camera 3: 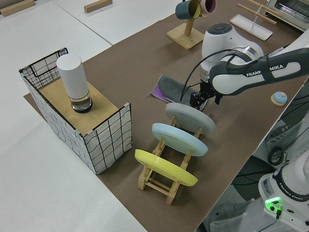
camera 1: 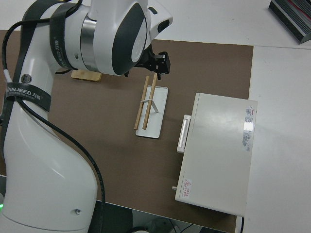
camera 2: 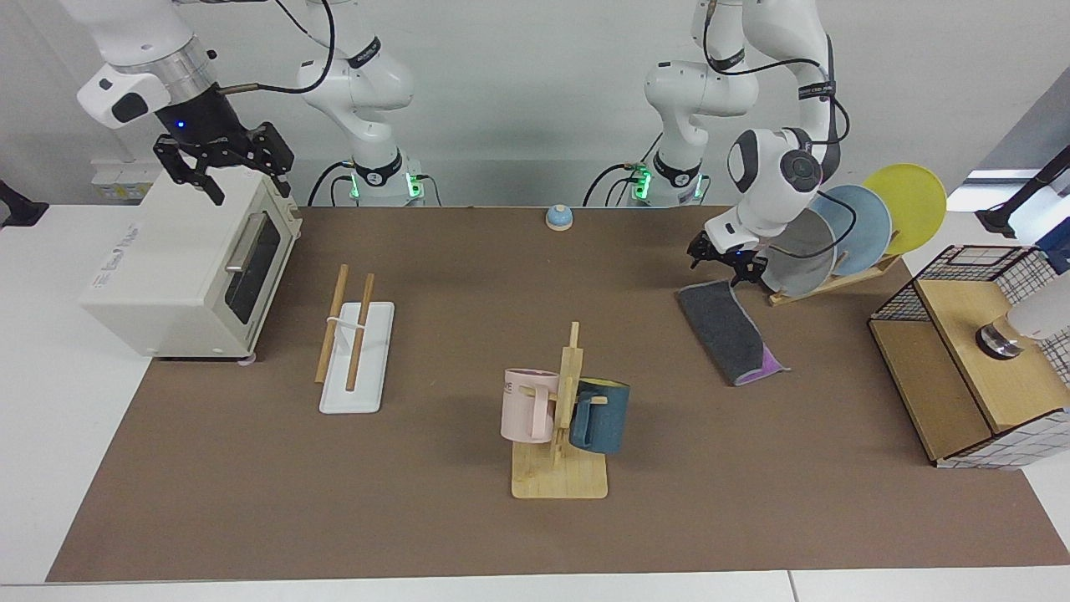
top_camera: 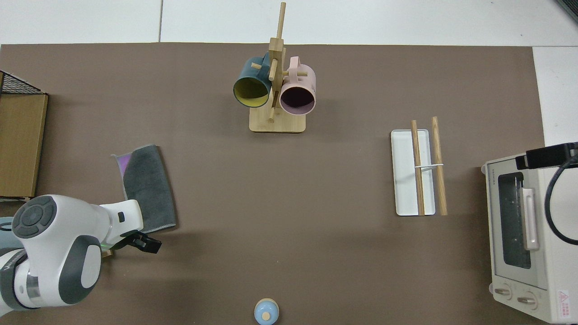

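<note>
One arm's gripper [top_camera: 143, 243] hangs low beside a grey folded cloth [top_camera: 149, 189] with a purple lining, near a wooden rack holding grey, light blue [camera 3: 178, 141] and yellow plates. The other gripper [camera 2: 222, 172] is raised over the white oven [camera 2: 175, 271], open, with its fingers spread apart. A wooden mug tree [top_camera: 276, 122] holds a teal mug [top_camera: 246, 81] and a pink mug [top_camera: 306, 81]. A white tray with two wooden sticks [top_camera: 401, 173] lies beside the oven.
A wire-and-wood shelf [camera 2: 923, 381] with a white cylinder stands at one side. A small blue round object [top_camera: 266, 311] sits near the table edge. The middle of the brown mat is clear.
</note>
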